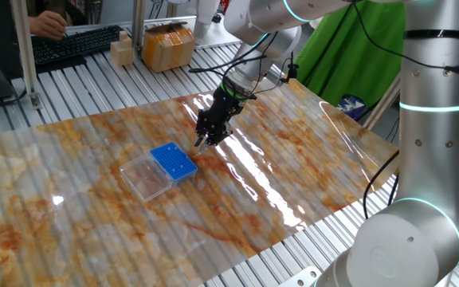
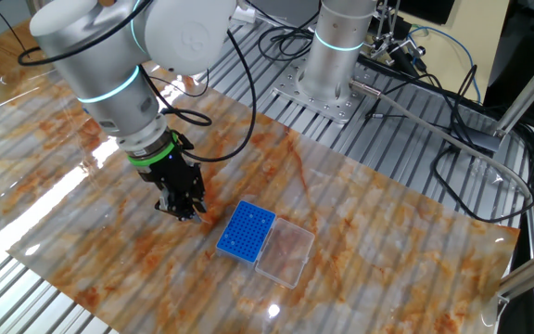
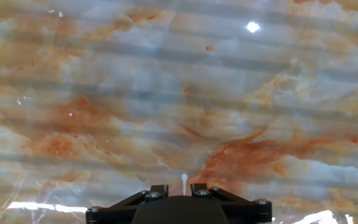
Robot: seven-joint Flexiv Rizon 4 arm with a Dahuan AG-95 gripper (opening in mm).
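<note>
A blue rack [image 1: 174, 161] with a grid of holes lies on the marbled sheet, a few small pale spots on its top. Its clear lid [image 1: 146, 178] lies open beside it; in exterior view 2 the rack [image 2: 247, 230] and lid [image 2: 286, 251] show side by side. My black gripper [image 1: 203, 145] points down over the sheet, close beside the rack but apart from it. In the wrist view, a small clear, narrow piece [image 3: 184, 179] shows between the fingers of the gripper, a gap visible around it. Whether the fingers grip it is unclear.
A cardboard box [image 1: 168, 46], a wooden block [image 1: 122, 51] and a keyboard [image 1: 78, 45] stand beyond the sheet, with a person's hand [image 1: 48, 25] near the keyboard. Much of the marbled sheet [image 1: 62, 231] is bare, with glare in places.
</note>
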